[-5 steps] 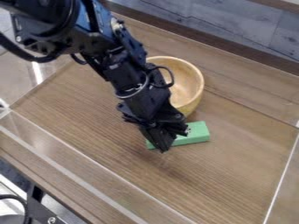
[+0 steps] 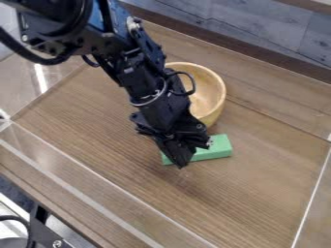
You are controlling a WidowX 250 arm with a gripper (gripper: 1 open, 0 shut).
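Observation:
The black gripper is lowered over the middle of the wooden table, its tip above the left part of a green rectangular block. The block lies flat, partly hidden by the gripper. Its fingers look closed, with nothing visible between them; whether the tip touches the block I cannot tell.
A tan bowl sits behind the gripper, partly covered by the arm. A grey wall runs along the back. The table is clear at the front and right. Cables show at the lower left.
The arm and gripper have shifted very slightly. The block and bowl look unmoved.

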